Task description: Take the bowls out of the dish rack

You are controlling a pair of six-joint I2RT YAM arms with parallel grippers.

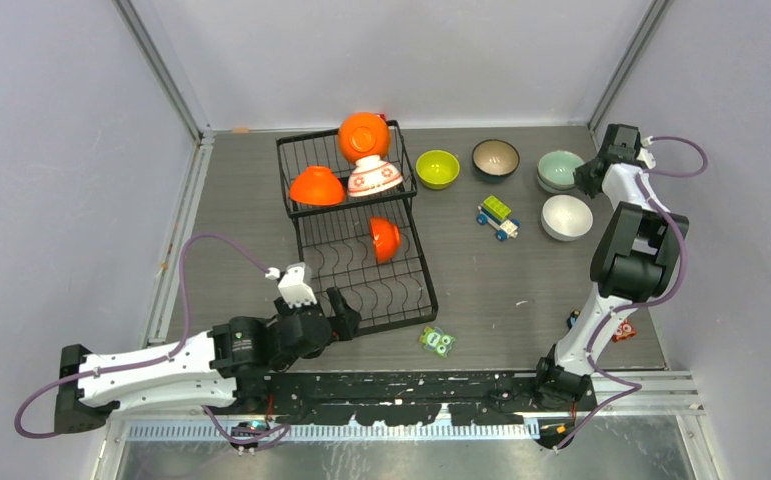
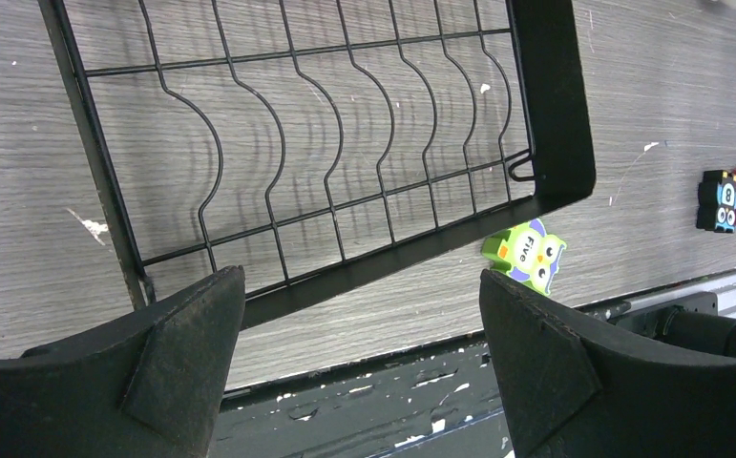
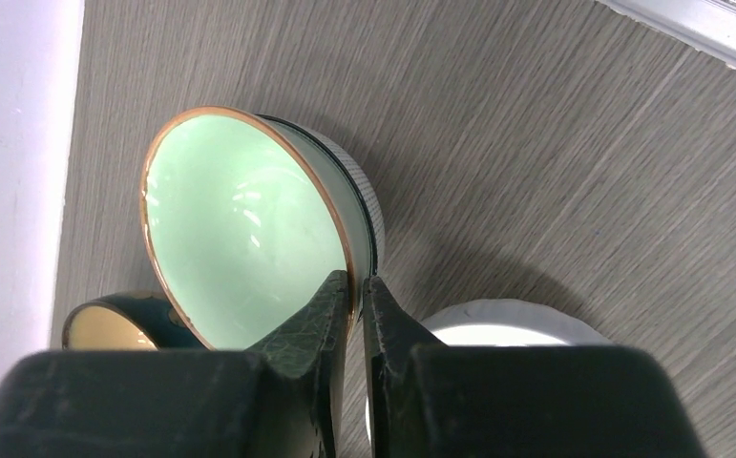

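The black dish rack point(image 1: 419, 270) holds orange bowls point(image 1: 316, 186) and a white patterned bowl point(image 1: 374, 174) on its upper tier, plus an orange bowl point(image 1: 384, 237) on the lower one. My open left gripper is over the rack's front, empty. At the back right, my right gripper is shut on the rim of the mint bowl point(image 3: 240, 219), which sits in or on another bowl point(image 3: 368, 200). A white bowl point(image 1: 566, 217), a dark bowl with tan inside point(image 1: 495, 157) and a lime bowl point(image 1: 437, 168) stand nearby.
A toy car point(image 1: 498, 217) sits mid-right. A green owl block point(image 1: 437, 341) lies at the front; red and black owl blocks point(image 2: 719, 200) are at the front right. The right wall is close to my right arm.
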